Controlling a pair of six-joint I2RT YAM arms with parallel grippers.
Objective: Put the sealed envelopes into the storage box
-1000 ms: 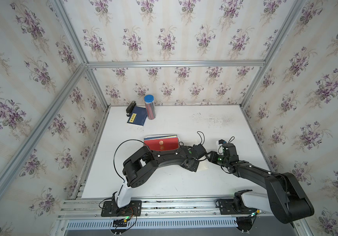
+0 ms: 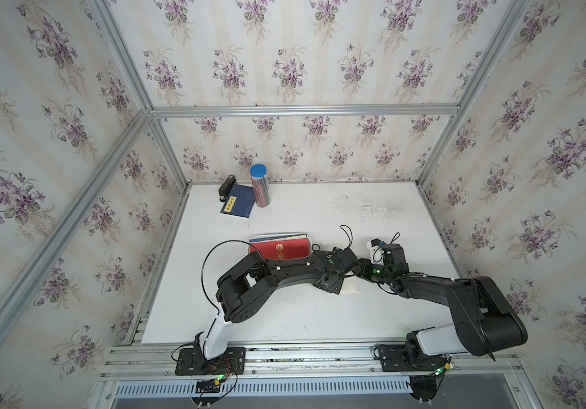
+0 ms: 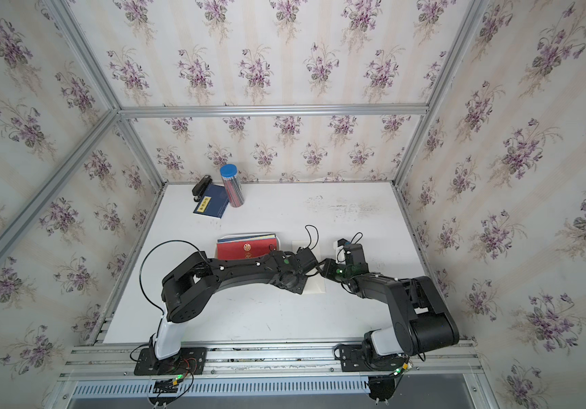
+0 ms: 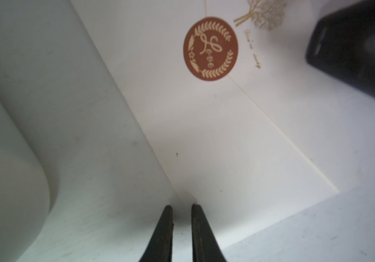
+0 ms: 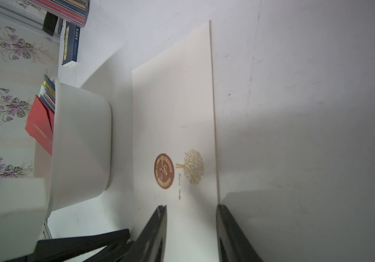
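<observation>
A cream envelope with a brown round seal and a gold tree print lies flat on the table; in the left wrist view the same envelope [image 4: 222, 144] fills the middle. My left gripper is nearly closed at its edge, shut on it near a corner. Over its near part, my right gripper stands part open, one fingertip by the envelope's long edge. The white storage box [image 5: 80, 139] stands beside the envelope, holding a red envelope [image 2: 279, 249] and several coloured ones behind it. From above, my arms hide most of the cream envelope.
At the back left are a dark blue book [image 2: 238, 201], a black object [image 2: 226, 186] and a blue-lidded tube [image 2: 259, 185]. Both grippers are close together over the envelope. The table's back right and front are clear.
My right arm has shifted left, its gripper coming a little nearer the left one. The left arm has moved slightly.
</observation>
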